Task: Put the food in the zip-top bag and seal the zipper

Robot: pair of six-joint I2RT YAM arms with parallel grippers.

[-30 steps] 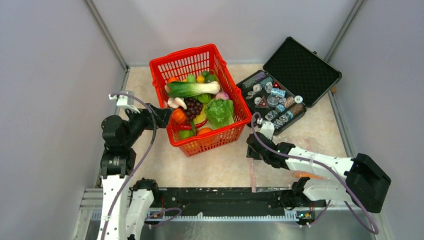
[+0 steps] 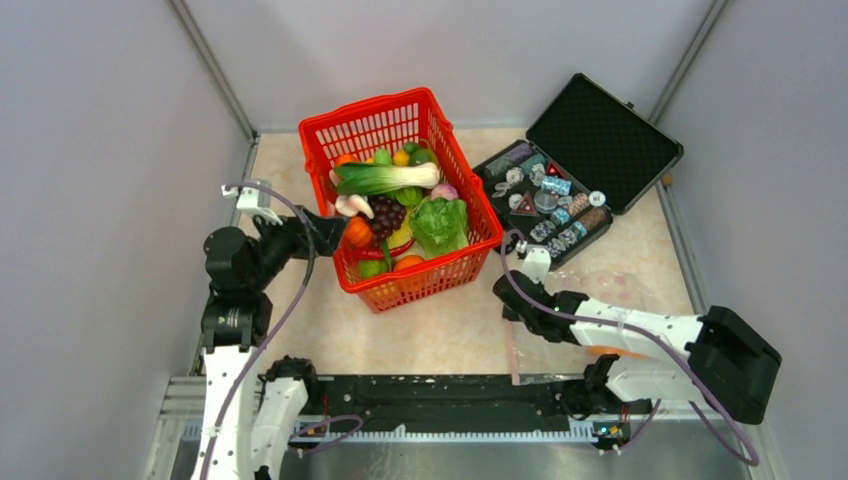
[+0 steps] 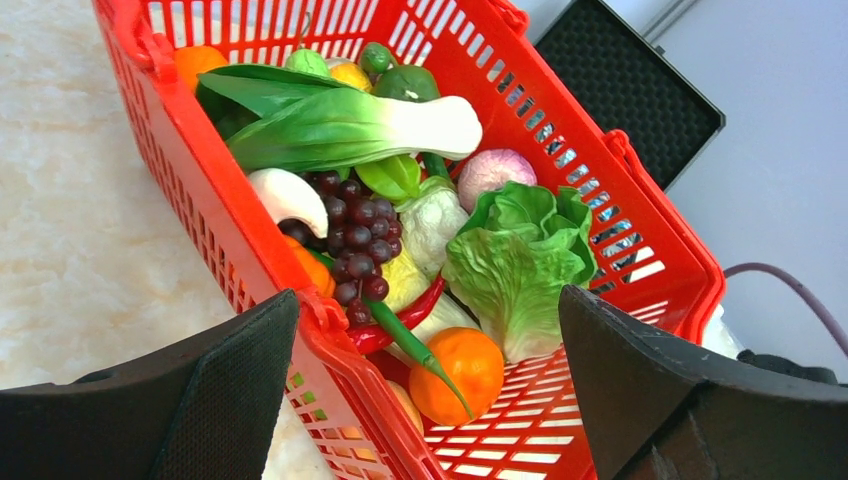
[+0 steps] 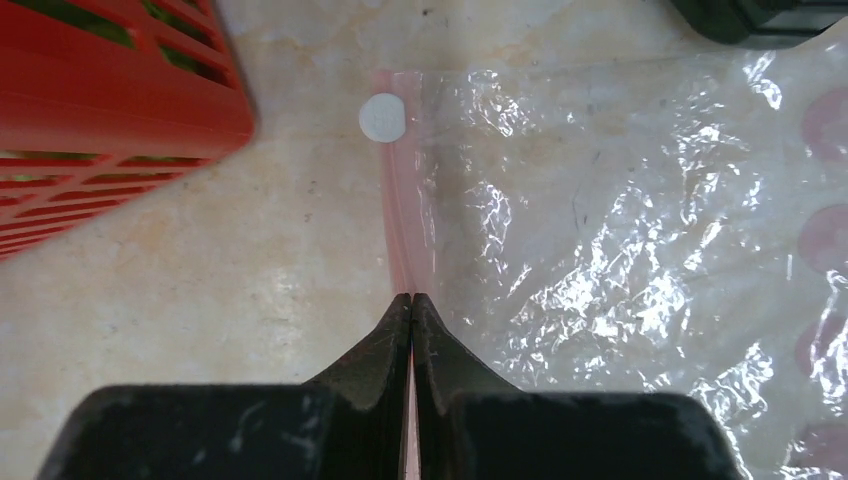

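A clear zip top bag (image 4: 560,230) lies flat on the table, its pink zipper strip (image 4: 404,200) along the left edge with a round white piece (image 4: 382,118) near the far end. My right gripper is shut, with its tips at the strip. Something orange (image 2: 612,350) shows at the bag by the right forearm, partly hidden. The red basket (image 2: 462,272) is full of food, including a lettuce (image 3: 520,270), grapes (image 3: 355,235) and an orange (image 3: 458,375). Open and empty, my left gripper stands at the basket's left side.
Behind the bag an open black case (image 2: 605,140) holds several small items. Bare table (image 2: 430,345) lies between the basket and the front edge. The basket's corner is close to the bag's left edge.
My right gripper shifted slightly right. Its fingers closed at the bag's pink zipper strip but came together without catching it. The zipper strip's near end has slid a little to the right. The left arm stays about where it was.
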